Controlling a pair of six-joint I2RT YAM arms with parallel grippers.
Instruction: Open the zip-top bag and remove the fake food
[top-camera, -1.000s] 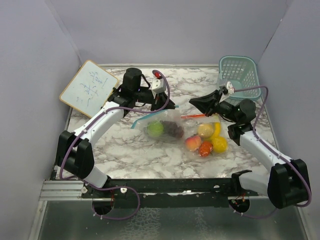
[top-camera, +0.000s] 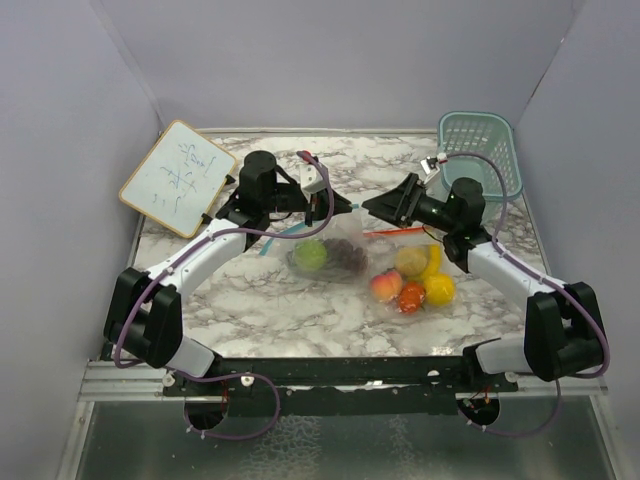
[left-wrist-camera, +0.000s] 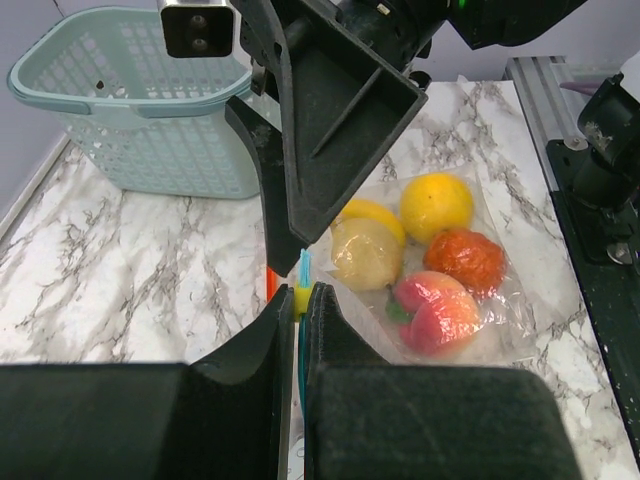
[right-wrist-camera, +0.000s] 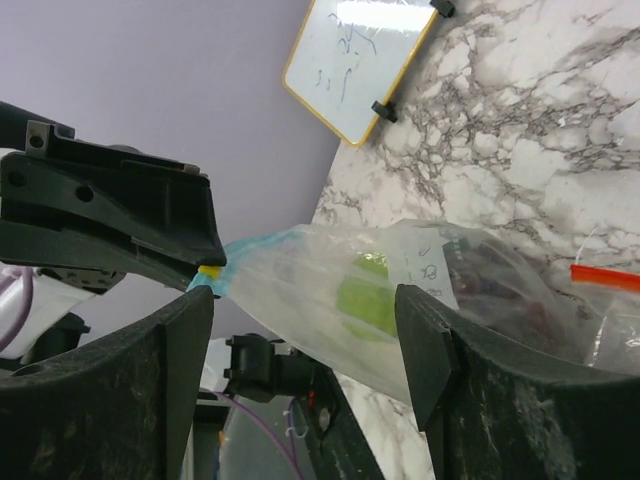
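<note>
A clear zip bag (top-camera: 330, 260) holding green and dark fake food lies mid-table; its blue zip top rises to my left gripper (top-camera: 342, 206), shut on it, with the yellow slider (left-wrist-camera: 302, 300) at the fingertips. My right gripper (top-camera: 385, 205) is parted just beside that zip edge, with nothing between its fingers. A second bag (left-wrist-camera: 480, 325) with an orange zip, holding a peach (left-wrist-camera: 435, 315), a tomato, and yellow fruit, lies to the right.
A mint basket (top-camera: 478, 155) stands at the back right. A whiteboard (top-camera: 176, 178) lies at the left. Bare marble shows at the back centre and along the front.
My right gripper has turned and moved left toward the held zip, its fingers now wider apart. The left arm has shifted slightly, still on the bag's top.
</note>
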